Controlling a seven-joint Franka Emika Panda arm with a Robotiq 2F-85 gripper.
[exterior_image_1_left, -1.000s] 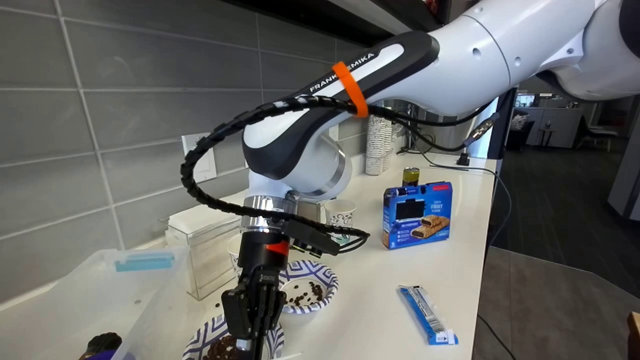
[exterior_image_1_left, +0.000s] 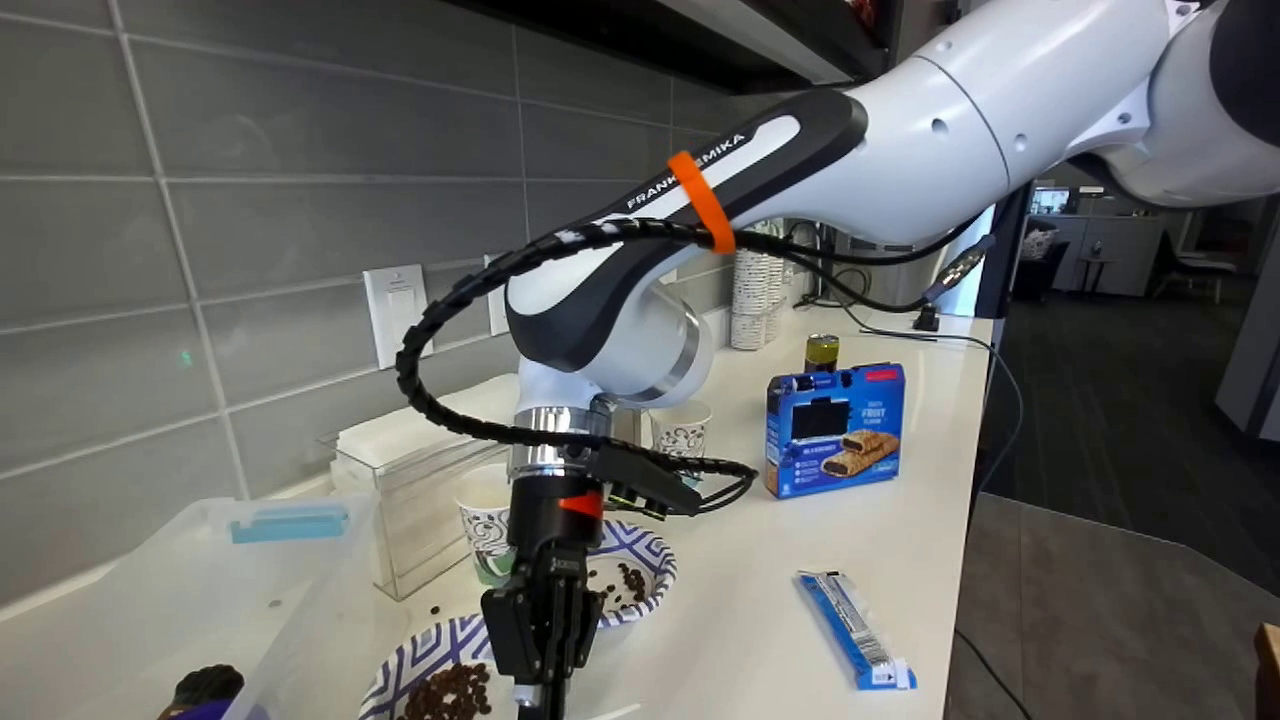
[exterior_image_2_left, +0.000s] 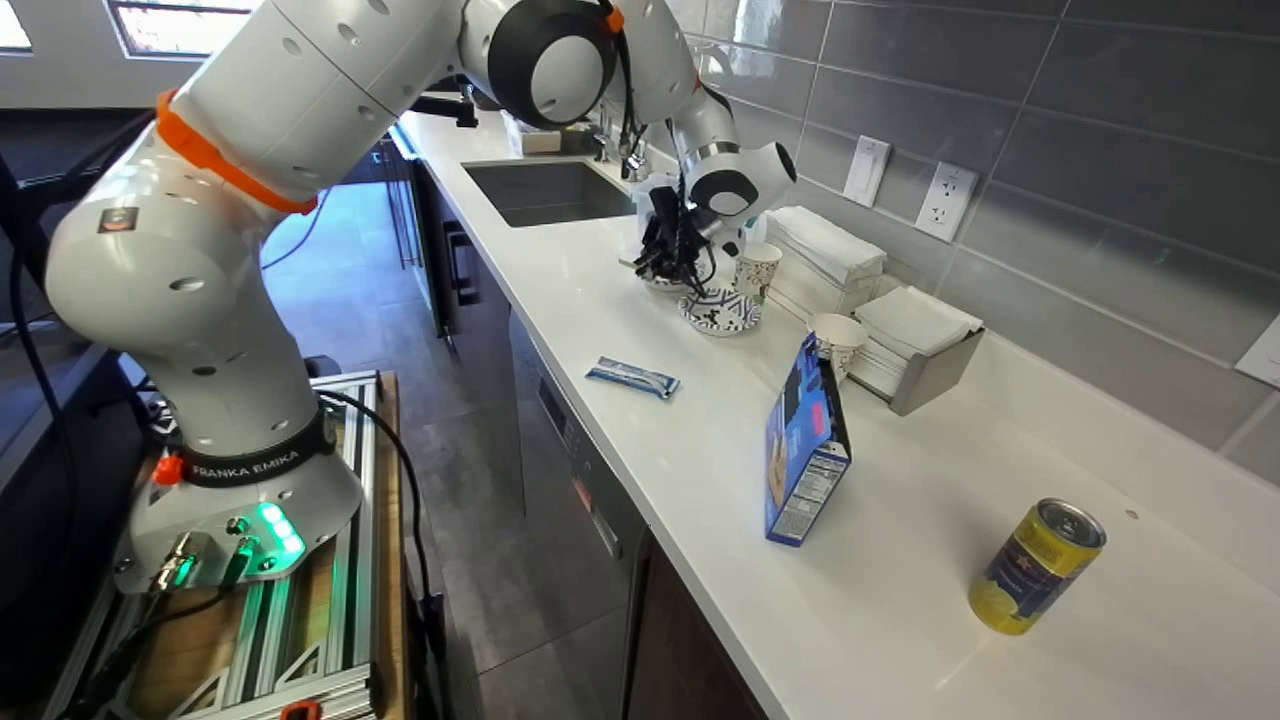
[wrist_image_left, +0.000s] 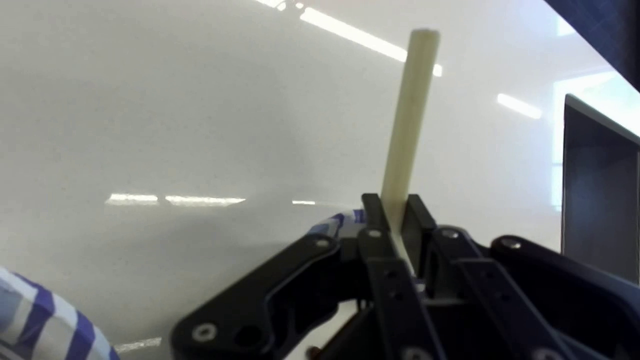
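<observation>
Between its fingers, my gripper is shut on a pale, flat stick (wrist_image_left: 414, 108); its upper length sticks out past the fingertips and its other end is hidden. In exterior view 1 the gripper (exterior_image_1_left: 546, 690) points down at the right side of the near blue-and-white bowl (exterior_image_1_left: 408, 667), which holds many brown beans (exterior_image_1_left: 446, 694). Behind it is a second patterned bowl (exterior_image_1_left: 654, 554) with a few scattered beans (exterior_image_1_left: 631, 584). Striped bowl edges (wrist_image_left: 54, 324) show low in the wrist view.
A clear bin (exterior_image_1_left: 300, 576) stands left of the bowls. Paper cups (exterior_image_2_left: 756, 269) and napkin holders (exterior_image_2_left: 933, 372) line the wall. A blue box (exterior_image_1_left: 834, 430), a wrapped bar (exterior_image_1_left: 855, 630) and a yellow can (exterior_image_2_left: 1038, 566) stand or lie on the counter. The sink (exterior_image_2_left: 546, 198) lies beyond.
In exterior view 1 the arm and gripper have shifted a little right and slightly down, now covering part of the second bowl and the near bowl's right side. The box and bar are unmoved.
</observation>
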